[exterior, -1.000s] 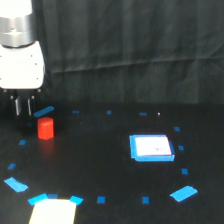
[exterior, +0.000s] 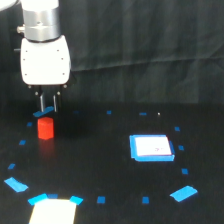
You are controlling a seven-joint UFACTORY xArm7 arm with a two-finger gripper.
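Note:
A bright red block (exterior: 45, 128) sits on the dark table at the left. My gripper (exterior: 48, 103) hangs from the white arm, pointing straight down, just above and slightly behind the block in this view. Its two thin fingers (exterior: 41, 103) stand apart, with nothing visible between them. A narrow strip of dark background shows between the fingertips and the block's top, so I see no contact. How far they are apart in depth is hard to tell.
At the right lies a white square with blue edging (exterior: 152, 146). A pale cream square (exterior: 52, 212) is cut off by the bottom edge. Blue tape marks (exterior: 183, 193) dot the table; its middle is clear.
My arm and gripper have moved to the right, from left of the red block to above it. The block and the squares have stayed in place.

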